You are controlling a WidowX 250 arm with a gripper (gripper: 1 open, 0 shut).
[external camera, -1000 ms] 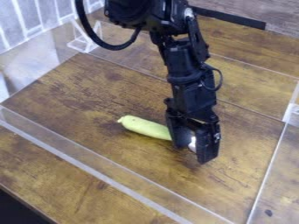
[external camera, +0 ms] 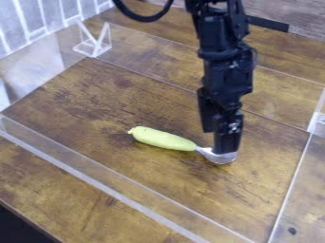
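A spoon with a pale yellow-green handle and a silver head lies on the wooden surface in the middle of the camera view, its head to the right. My black gripper hangs over the head end, open by its look, though its fingers are dark and partly overlap each other. Nothing is seen held in it.
Clear plastic walls border the wooden work area at the front-left, back and right. A small white bracket stands at the back left. The board left of the spoon is clear.
My gripper has risen from down over the spoon's head and moved back, uncovering more of the spoon. The spoon lies in about the same place.
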